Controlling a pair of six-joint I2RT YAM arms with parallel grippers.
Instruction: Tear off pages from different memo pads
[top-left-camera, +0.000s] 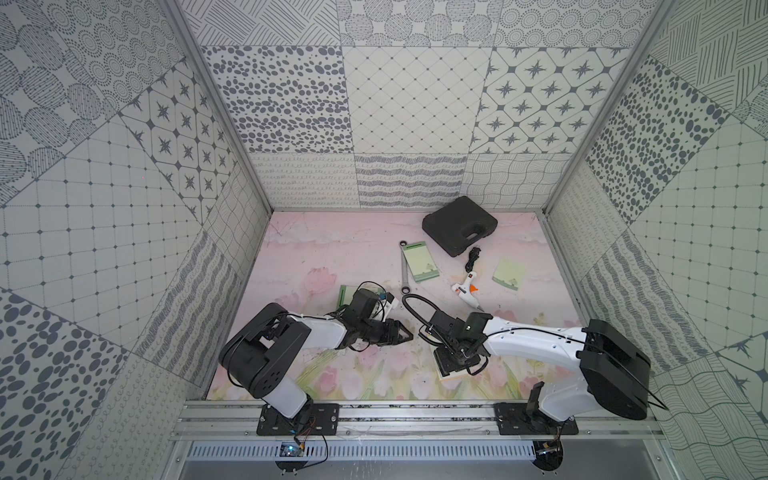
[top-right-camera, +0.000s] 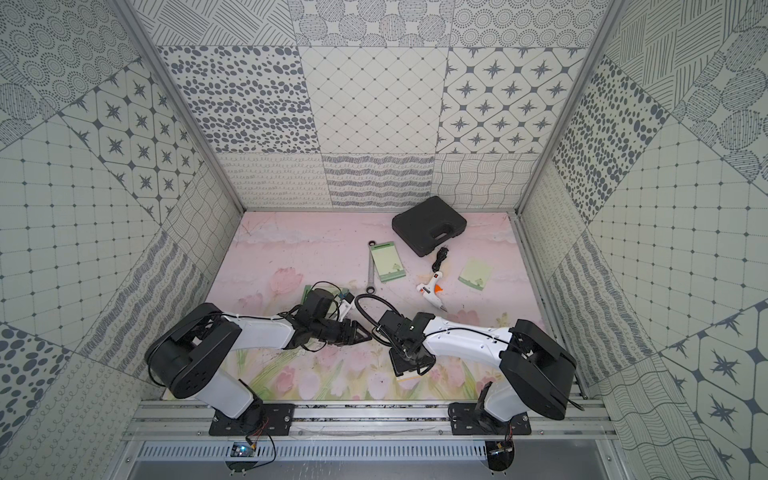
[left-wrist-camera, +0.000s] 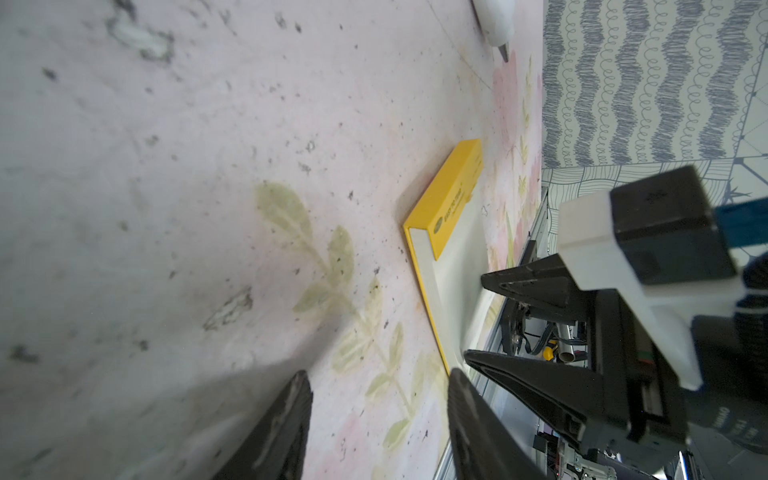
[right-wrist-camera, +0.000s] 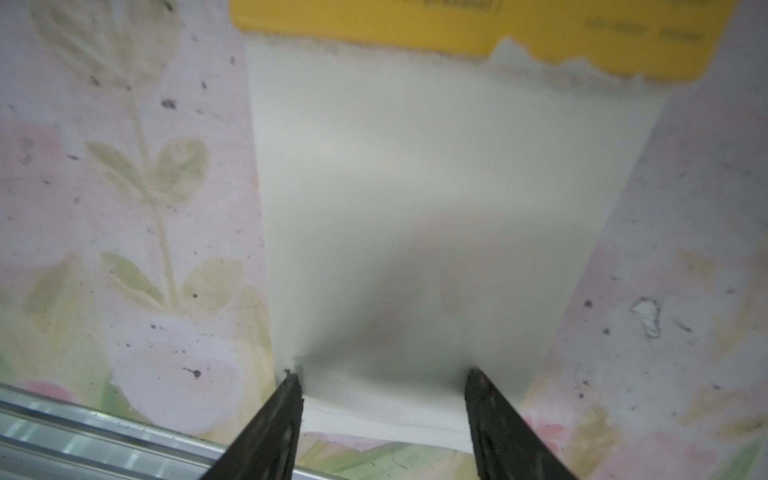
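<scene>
The white memo pad (right-wrist-camera: 448, 184) with a yellow binding strip (left-wrist-camera: 449, 192) lies flat on the table, torn paper scraps along the strip. Over its lower end is my right gripper, fingers apart with the pad's near edge in view between them; whether the tips touch paper I cannot tell. To the pad's left, my left gripper stands open low over bare table, nothing between its fingers. A green-edged pad (top-left-camera: 421, 261) lies farther back. Another green pad (top-left-camera: 344, 295) is partly hidden behind my left arm.
A loose pale green sheet (top-left-camera: 509, 273) lies at the right. Near it are a white glue gun (top-left-camera: 465, 290) and a black case (top-left-camera: 459, 225). A wrench (top-left-camera: 405, 268) lies beside the back pad. The back left is free.
</scene>
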